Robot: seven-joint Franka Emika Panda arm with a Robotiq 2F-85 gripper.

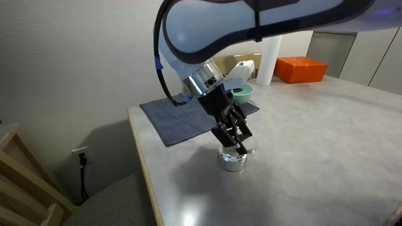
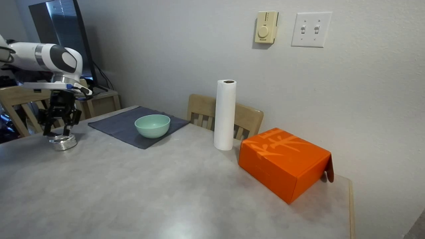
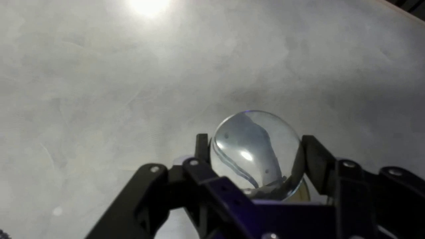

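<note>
A small silver tin [image 1: 231, 162] with a speckled, shiny wall stands on the grey table near its left end. My gripper [image 1: 242, 143] is tilted over it, shut on a round, shiny lid [image 1: 250, 144]. From the wrist, the glossy lid [image 3: 247, 147] fills the space between the two dark fingers and mirrors the light. Behind it shows only a tan sliver of what may be the tin [image 3: 305, 192]. In the second exterior view, gripper [image 2: 58, 131] and tin [image 2: 63, 142] are close together; whether lid and tin touch, I cannot tell.
A dark blue cloth [image 2: 119, 126] lies behind, with a mint green bowl [image 2: 152, 126] on it. Farther along stand a white paper roll [image 2: 225, 115] and an orange box [image 2: 279, 163]. The table's left edge [image 1: 145, 169] is near; its middle is bare.
</note>
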